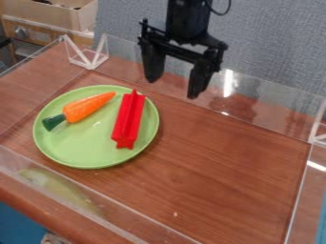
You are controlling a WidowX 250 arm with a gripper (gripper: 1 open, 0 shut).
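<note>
My black gripper (176, 69) hangs open above the back middle of the wooden table, its two fingers wide apart and nothing between them. Below it to the left, a green plate (76, 148) holds an orange carrot (87, 106) with a green top on its left side and a long red object (129, 120) on its right side. The gripper is clear of both.
Clear low walls edge the wooden table (223, 181), with white corner brackets such as the one at back left (87, 53). The right half of the table is bare. A cardboard box (49, 15) stands beyond the back left.
</note>
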